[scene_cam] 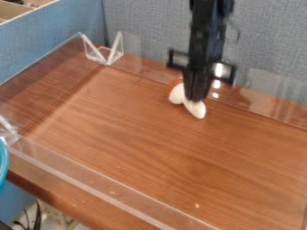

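Observation:
My black gripper (196, 92) is blurred, hanging over a white object (193, 107) that rests on the wooden tabletop near the back edge. The white object has a small red part at its upper left and is partly hidden behind the gripper. The gripper looks shut, with nothing visible held between its fingers.
Clear plastic walls border the wooden surface (144, 162). A white bracket (103, 56) sits at the back left corner. A cyan rim (4, 162) shows at the left edge. Most of the tabletop is clear.

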